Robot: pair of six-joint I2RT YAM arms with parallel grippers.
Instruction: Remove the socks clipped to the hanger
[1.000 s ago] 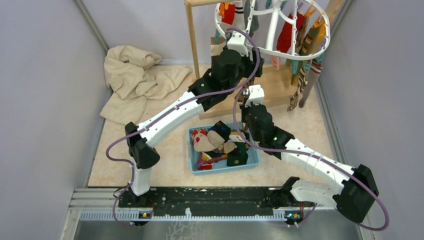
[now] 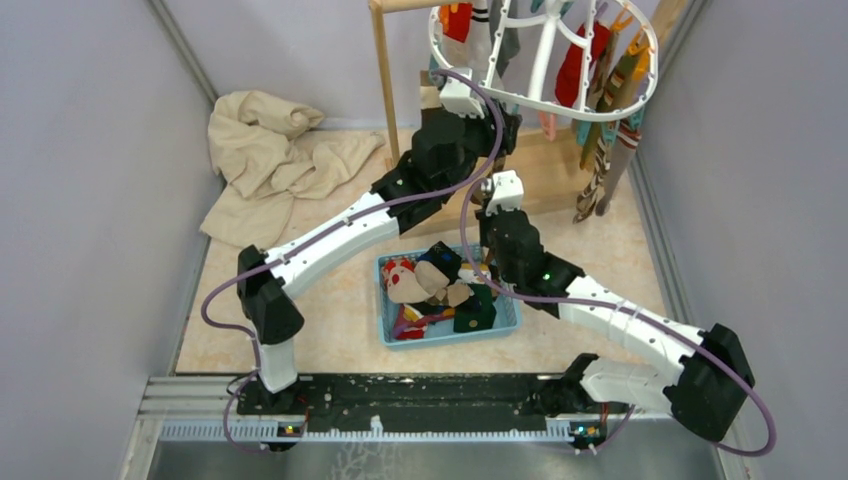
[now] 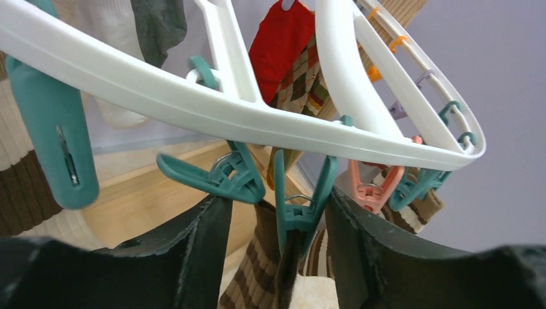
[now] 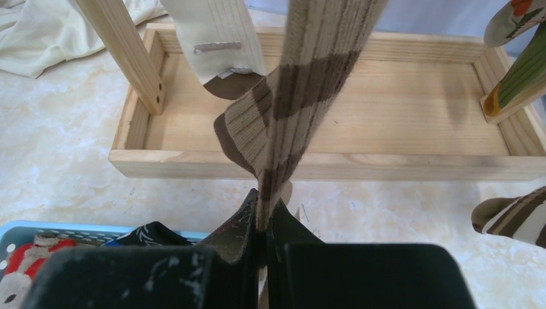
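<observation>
White round hanger (image 2: pixel 548 107) fills the top of the top view, with socks hanging from its clips. In the left wrist view, my left gripper stands open with its fingers either side of a teal clip (image 3: pixel 300 215); the right-hand finger lies close against that clip. A brown patterned sock (image 3: pixel 259 264) hangs just below. Another teal clip (image 3: pixel 235 175) is by the left finger. Lower down, my right gripper is shut on the hanging striped sock (image 4: pixel 315 84), whose cloth runs up out of the right wrist view.
Below stands a blue basket (image 2: pixel 383 300) of socks and soft items. The wooden stand base (image 4: pixel 386 164) lies behind my right gripper. More socks (image 2: pixel 608 160) hang on the right. Crumpled beige cloth (image 2: pixel 260 150) lies at left.
In the top view my left gripper has shifted a little to the left. The right gripper has also shifted slightly left, and the hanger is nearly where it was.
</observation>
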